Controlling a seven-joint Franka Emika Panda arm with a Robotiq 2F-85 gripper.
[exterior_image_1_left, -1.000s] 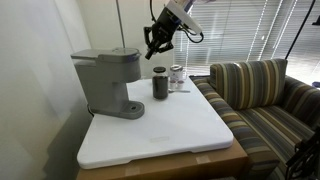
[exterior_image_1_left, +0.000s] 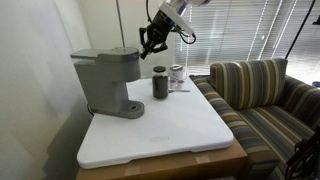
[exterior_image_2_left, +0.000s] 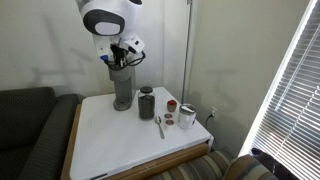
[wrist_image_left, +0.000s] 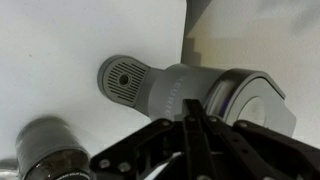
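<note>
A grey coffee machine (exterior_image_1_left: 108, 80) stands at the left of the white table, its slotted drip tray (wrist_image_left: 124, 79) bare in the wrist view. Close by the machine's head is my gripper (exterior_image_1_left: 146, 54), pointing down and to the left. In the wrist view the gripper overlaps the machine's round top (wrist_image_left: 250, 105). Its fingers are together, and nothing shows between them. Whether they touch the machine I cannot tell. To the right of the machine stands a dark jar (exterior_image_1_left: 160, 84) with a lid.
Behind the jar is a clear-sided canister (exterior_image_1_left: 177, 76); a spoon (exterior_image_2_left: 160, 128) lies near it. A small red-topped container (exterior_image_2_left: 172, 105) and two small round items (exterior_image_2_left: 169, 119) sit nearby. The front of the table (exterior_image_1_left: 160, 135) is clear. A striped couch (exterior_image_1_left: 250, 90) stands to the right.
My gripper has moved slightly left and down, nearer the coffee machine's head. The objects on the table have not moved.
</note>
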